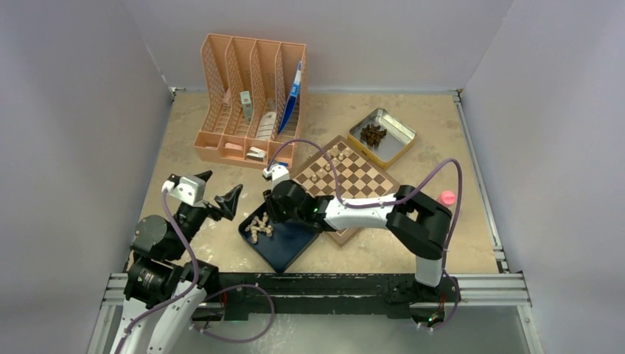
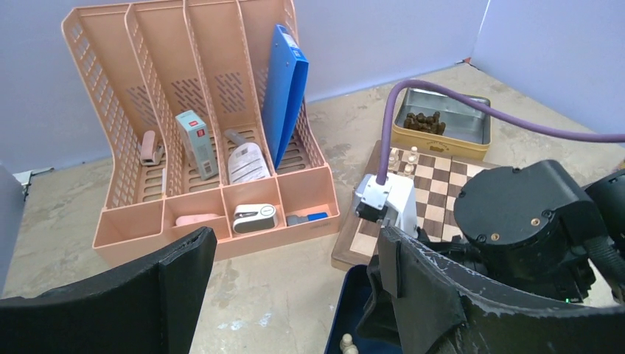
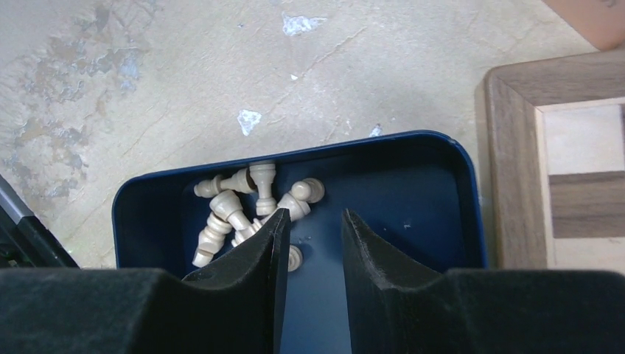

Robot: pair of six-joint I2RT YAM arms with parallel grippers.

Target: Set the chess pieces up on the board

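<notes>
Several light chess pieces lie jumbled at the left end of the dark blue tray. Over that tray hangs my right gripper, its fingers parted and tray floor and the round end of a light piece showing between them. The checkered board lies under and behind the right arm, partly covered by it. A few light pieces stand on the board's far-left part. Dark pieces fill a heap in the metal tin. My left gripper is open and empty, left of the tray above the table.
A peach-coloured organizer with a blue binder stands at the back left. A pink round object sits at the right. Table between the organizer and tray is clear.
</notes>
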